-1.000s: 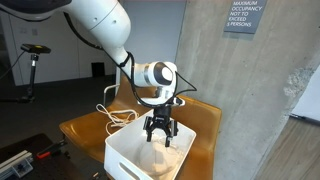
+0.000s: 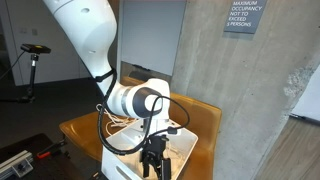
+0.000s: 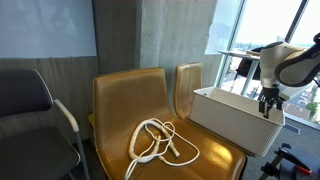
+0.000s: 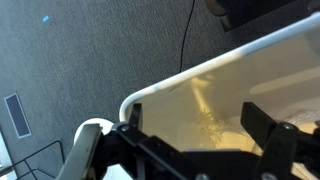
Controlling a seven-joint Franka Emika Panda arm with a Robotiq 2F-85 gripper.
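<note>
A long white bin [image 2: 122, 168] stands in front of tan chairs, its open top facing up. My gripper [image 2: 155, 166] is at the bin, its fingers pointing down. In exterior view 2 the gripper [image 3: 270, 102] is by the right end of the bin [image 3: 225, 122]. From the wrist, the bin's rim [image 4: 215, 66] runs diagonally past my open gripper, and nothing shows between the fingers. Pale yellowish light falls on the bin's inside; I cannot tell whether anything lies at its bottom. A loosely coiled white cable [image 3: 160, 146] rests on a chair seat.
Tan chairs [image 3: 118, 95] stand in a row behind and beside the bin. A dark office chair [image 3: 45, 135] is at the left of exterior view 2. Bare grey carpet [image 4: 75, 50] lies beyond the bin's rim in the wrist view.
Over the last second my arm has come down and toward the exterior view 1 camera. The gripper is lower, at the bin's near part. The bin and cable look unmoved.
</note>
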